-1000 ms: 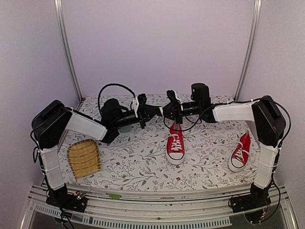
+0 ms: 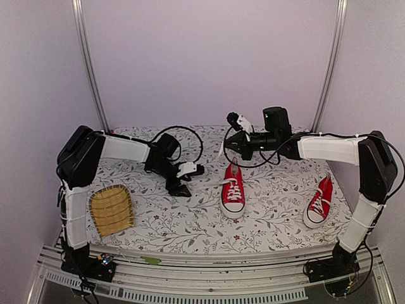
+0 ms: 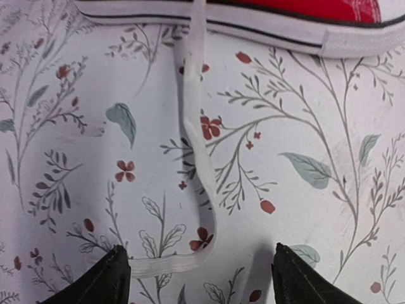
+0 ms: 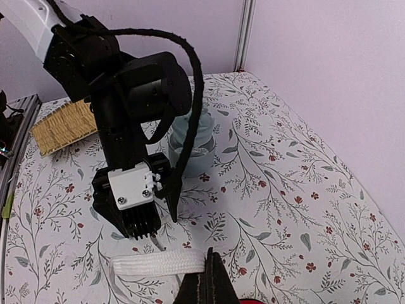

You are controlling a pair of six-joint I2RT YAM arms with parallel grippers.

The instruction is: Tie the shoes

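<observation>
A red shoe (image 2: 233, 199) stands mid-table, toe toward the front edge; a second red shoe (image 2: 318, 206) is at the right. Above the middle shoe's heel end, my right gripper is shut on a white lace (image 4: 158, 263), which sticks out sideways and bends down. My left gripper points down at the cloth left of the middle shoe, open. Between its fingers a white lace (image 3: 201, 158) runs from the shoe's side and curves left at its end; I cannot tell whether it touches the cloth.
At the front left sits a woven mat or basket (image 2: 112, 212). A pale green lidded jar (image 4: 193, 155) stands behind the left arm, hidden from above. The flowered cloth (image 2: 171, 225) is bare across the front middle. Walls rise at both sides and behind.
My left gripper was beside the right gripper, and has since drawn back left and swung down toward the cloth. The right gripper, still gripping its lace, shifted slightly right.
</observation>
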